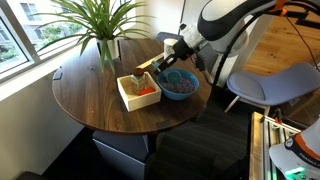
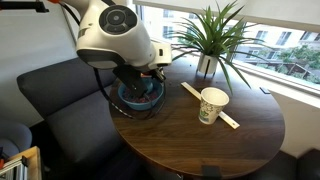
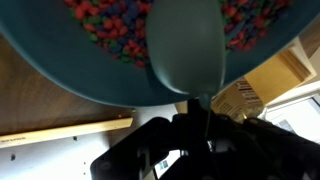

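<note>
A grey-green scoop-like utensil (image 3: pixel 187 45) sticks out from my gripper, which is shut on its handle end. The utensil's rounded part lies over the blue bowl (image 3: pixel 100 85), where many small red and blue pieces (image 3: pixel 115 22) show around it. In exterior view 1 the blue bowl (image 1: pixel 178 92) stands on the right side of the round table, with my arm above it. The arm's large white housing partly covers the bowl (image 2: pixel 135 102) in exterior view 2. Whether any pieces lie in the utensil cannot be seen.
Beside the bowl stands a pale box (image 1: pixel 140 101) with a bottle (image 1: pixel 138 77) and something red inside. A patterned cup (image 2: pixel 212 104) and a potted plant (image 2: pixel 208 66) occupy other parts of the brown table (image 2: pixel 215 150). The table's front is clear.
</note>
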